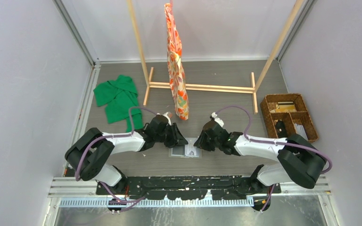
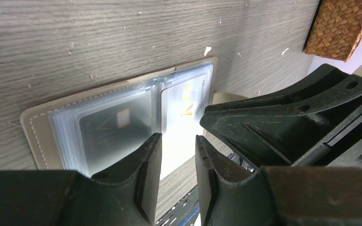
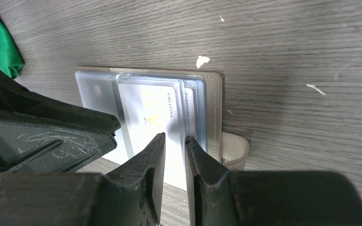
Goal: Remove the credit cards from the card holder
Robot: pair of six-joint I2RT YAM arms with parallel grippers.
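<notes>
The card holder [image 2: 43,136] lies spread on the table, a beige cover with clear plastic sleeves. A white card [image 3: 148,110] shows in one sleeve, and a further card [image 3: 190,113] is partly visible beneath it. The sleeve [image 2: 115,127] on the left half has a dark see-through face. In the left wrist view, my left gripper stands part open over the holder's near side. My right gripper is also part open, its fingertips by the sleeve's right edge. Whether they touch the plastic I cannot tell. Both grippers cover part of the holder from above.
A wicker basket [image 1: 269,123] with compartments stands at the right. Green cloth [image 1: 120,96] lies at the left, and a patterned cloth [image 1: 175,61] hangs from a wooden rack [image 1: 207,88] behind. Table around the holder is bare.
</notes>
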